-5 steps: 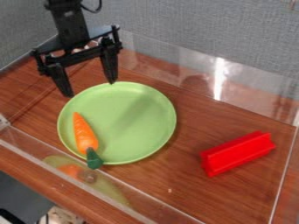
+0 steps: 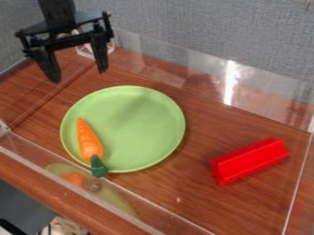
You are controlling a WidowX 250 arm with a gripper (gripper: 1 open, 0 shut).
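Note:
My black gripper (image 2: 76, 61) hangs at the upper left, above the wooden surface behind the plate, its two fingers apart with nothing between them. A round green plate (image 2: 143, 122) sits in the middle left, and an orange carrot with a green top (image 2: 88, 141) lies on its left side. A red block (image 2: 251, 161) lies on the wood to the right of the plate.
Clear walls surround the wooden surface (image 2: 196, 202), including a low transparent front wall at lower left. A grey textured panel (image 2: 221, 32) stands at the back. The wood around the red block is clear.
My gripper has moved left and up, away from above the plate's back edge. The plate, carrot and red block have not moved.

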